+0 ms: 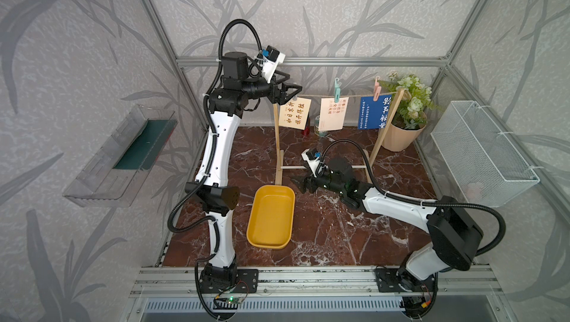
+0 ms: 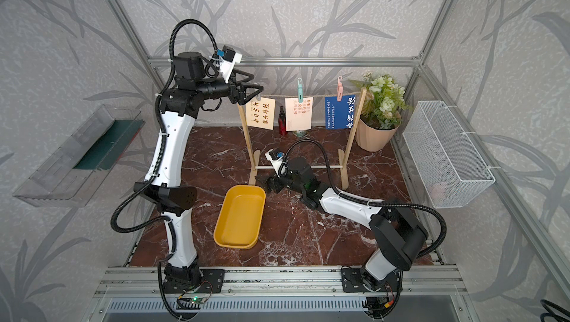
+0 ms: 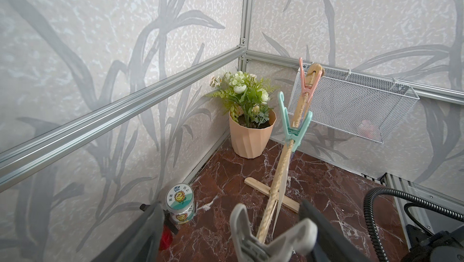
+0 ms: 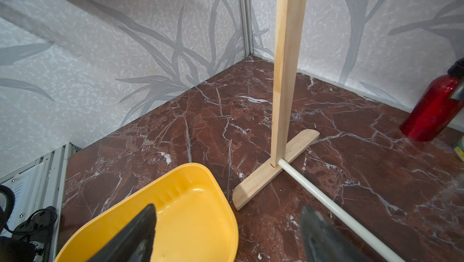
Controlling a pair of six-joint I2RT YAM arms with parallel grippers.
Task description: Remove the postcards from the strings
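Note:
Three postcards hang on the string between wooden posts: cream, pale, blue. Green, pink and grey clips sit along the line. My left gripper is above the cream card, its fingers apart around the grey clip in the left wrist view, apparently not closed on it. My right gripper is low in front of the rack by the yellow tray, open and empty.
A flowerpot stands at back right, a red bottle and can behind the rack. A clear bin and wire basket hang on the side walls. The right-front table is largely under my right arm.

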